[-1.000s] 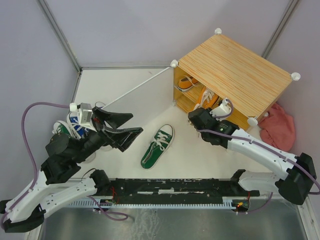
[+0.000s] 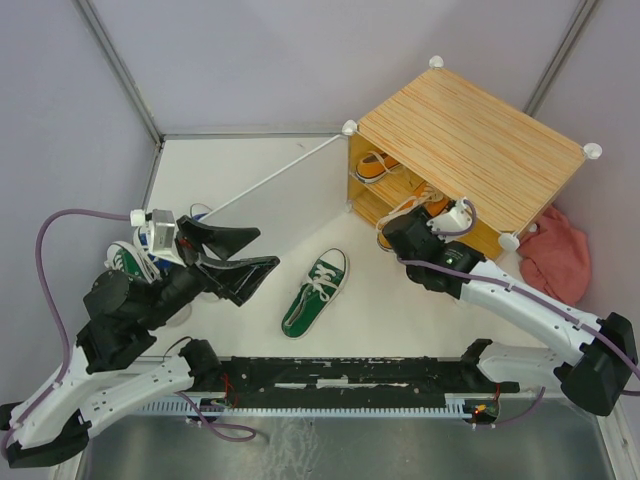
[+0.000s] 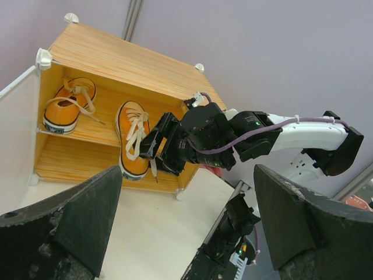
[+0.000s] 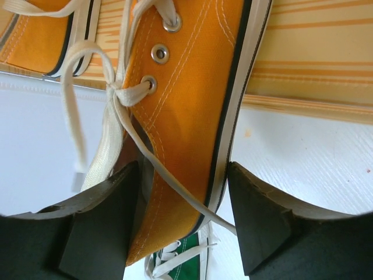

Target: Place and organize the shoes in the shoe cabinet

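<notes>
An orange shoe [image 3: 133, 140] with white laces is tilted steeply at the front of the cabinet's [image 2: 470, 140] upper shelf, one end hanging below the shelf edge. My right gripper is open around the hanging end, a finger on either side; whether both touch it I cannot tell. Another orange shoe [image 3: 70, 105] stands on the same shelf to the left. On the floor before the cabinet lies a green shoe [image 2: 316, 292]. My left gripper [image 2: 262, 250] hangs open and empty to the left of that shoe.
At the far left, more shoes [image 2: 130, 258] are partly hidden by my left arm. A white panel [image 2: 285, 190] stands out from the cabinet's left side. A pink cloth [image 2: 555, 255] lies to its right. The floor right of the green shoe is clear.
The orange shoe at my right gripper has tipped, its near end now lower and farther out of the cabinet. The right gripper has shifted slightly; the left has moved a little to the left.
</notes>
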